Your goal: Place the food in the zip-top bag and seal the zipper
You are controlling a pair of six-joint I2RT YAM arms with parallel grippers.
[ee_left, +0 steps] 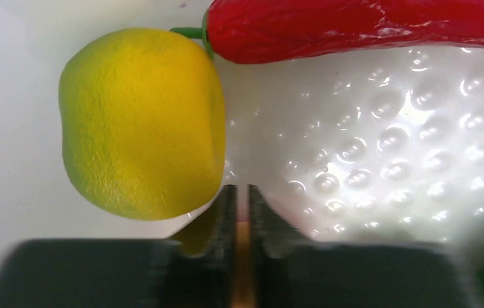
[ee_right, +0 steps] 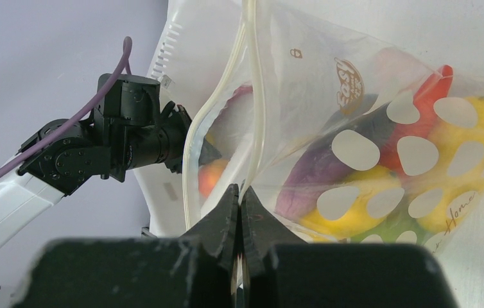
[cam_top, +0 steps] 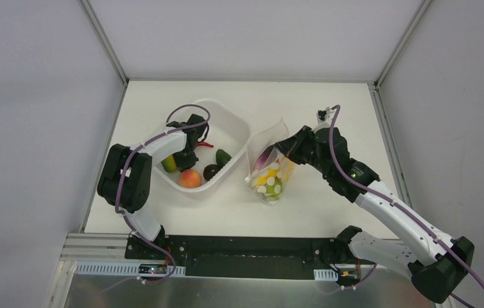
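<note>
A clear zip top bag (cam_top: 266,173) holds mixed food, seen as purple, red, yellow and green through its side (ee_right: 419,160). My right gripper is shut on the bag's zipper edge. My left gripper is low in the white bin, its fingers blurred and close together, just beside a yellow-green fruit (ee_left: 142,122); whether anything is between them is unclear. A red chili (ee_left: 329,25) lies beyond the fruit. A peach (cam_top: 190,179), a dark round fruit (cam_top: 211,171) and a green oval fruit (cam_top: 223,157) also lie in the bin.
The white bin (cam_top: 239,128) stands left of the bag on the white table (cam_top: 303,102). Walls (cam_top: 445,128) border the table at back and sides. The table is clear behind and in front of the bag.
</note>
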